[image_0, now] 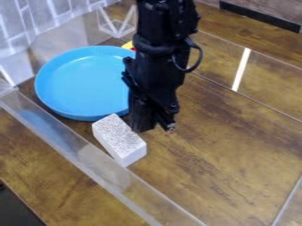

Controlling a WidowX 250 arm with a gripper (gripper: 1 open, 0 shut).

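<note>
The black robot gripper (pixel 151 113) hangs in the centre of the view, its lower end just above and to the right of a white speckled block (pixel 119 139) that lies on the wooden surface. Whether its fingers are open or shut is hard to make out against the dark body. A blue plate (pixel 73 84) lies behind the block at the left, partly hidden by the arm.
A small yellow item (pixel 126 45) is mostly hidden behind the arm at the back. Clear plastic walls edge the surface at the left and front. The wooden surface (pixel 224 150) to the right is clear.
</note>
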